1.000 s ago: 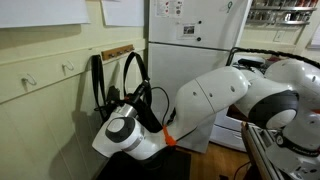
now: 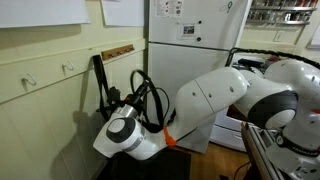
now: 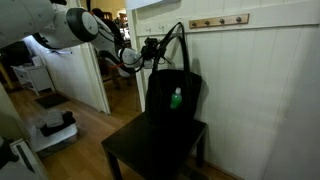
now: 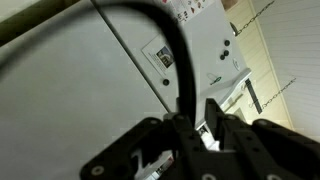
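Note:
A black bag (image 3: 176, 92) with long straps stands upright on the low black table (image 3: 150, 137), a green bottle (image 3: 176, 98) at its side. My gripper (image 3: 154, 48) is at the bag's upper part, near a raised strap (image 3: 182, 40). In the wrist view, that dark strap (image 4: 178, 48) curves close and blurred past the lens, down towards the black fingers (image 4: 125, 147). Whether the strap is held between them is unclear. From exterior view 1, the arm's white wrist (image 2: 125, 135) covers most of the bag; one strap (image 2: 100, 80) rises to its left.
A brown peg rail (image 2: 117, 52) and metal hooks (image 2: 68, 67) line the cream wall behind the bag. A white fridge (image 2: 188, 75) stands at the back. In exterior view 2, bare floor (image 3: 85, 150) lies left of the table.
The tall strap loop beside my gripper is lower and bent further over to the right than about a second ago. The arm has hardly moved.

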